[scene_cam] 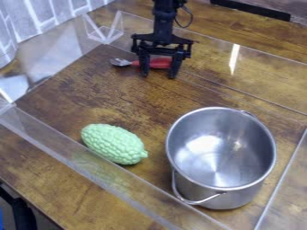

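My black gripper (160, 61) is low at the top middle, right over a red-handled metal utensil (121, 63) lying on the wood, its fingers on either side of the red handle. Whether the fingers are closed on it cannot be told. A pale green bumpy vegetable (114, 143) lies at the lower left, and a steel pot (220, 153) stands at the lower right.
Clear plastic walls (72, 155) border the wooden work surface (144, 103). The middle and upper right of the surface are free.
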